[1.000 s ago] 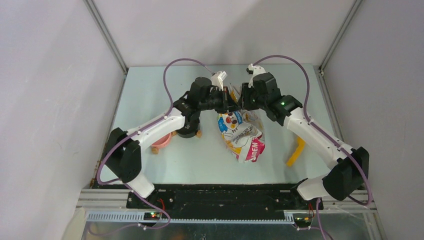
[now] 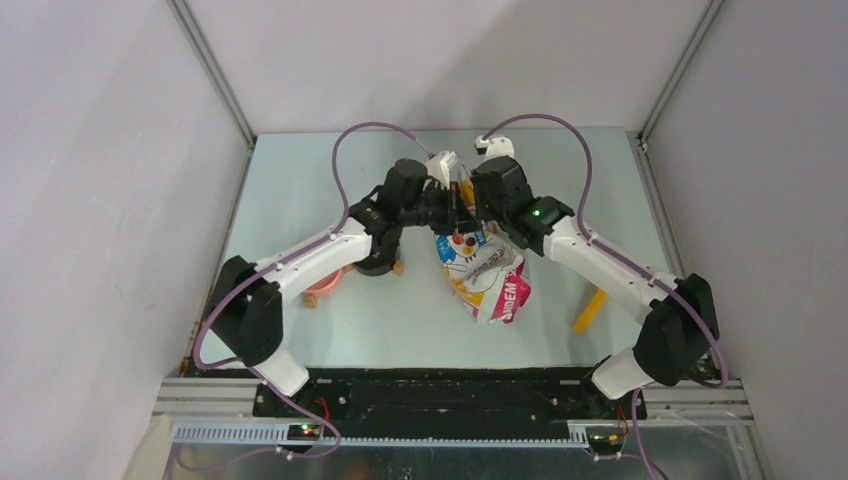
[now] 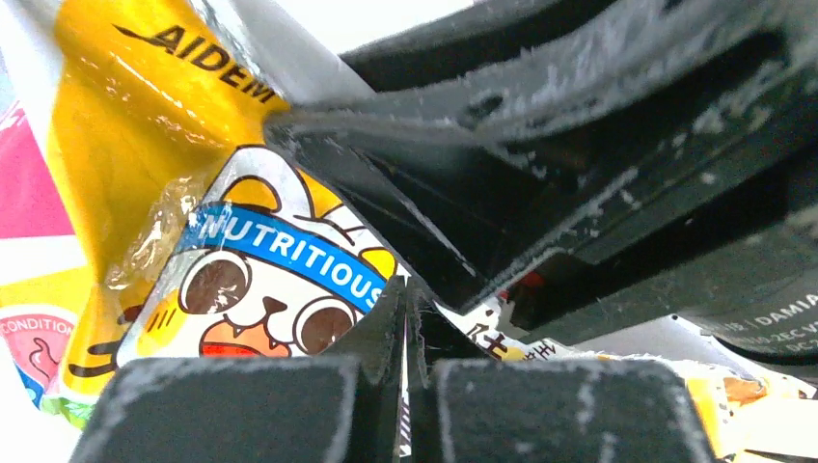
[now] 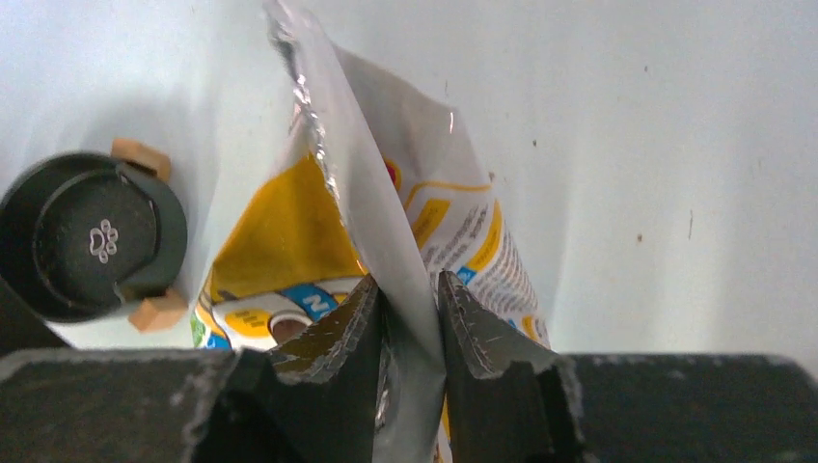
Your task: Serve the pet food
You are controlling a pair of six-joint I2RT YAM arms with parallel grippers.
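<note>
The pet food bag (image 2: 485, 275), white, yellow, blue and pink with a cat's face, stands at mid-table with its top toward the back. My left gripper is shut in front of the printed face; nothing shows clearly between its fingers. In the right wrist view, the bag's silvery top edge (image 4: 371, 207) runs between the part-open fingers of my right gripper. Both grippers are close together over the bag's top in the top view, hiding that part. A black bowl (image 4: 101, 236) with a paw print lies empty left of the bag.
Beside the black bowl, partly under the left arm, is a pink bowl (image 2: 323, 283). A yellow tool (image 2: 590, 311) lies at the right, near the right forearm. The table's front (image 2: 420, 350) and back left are bare.
My right gripper has moved left over the bag's top, close to the left gripper. The left gripper has shifted slightly toward the front. The bag's body has barely moved.
</note>
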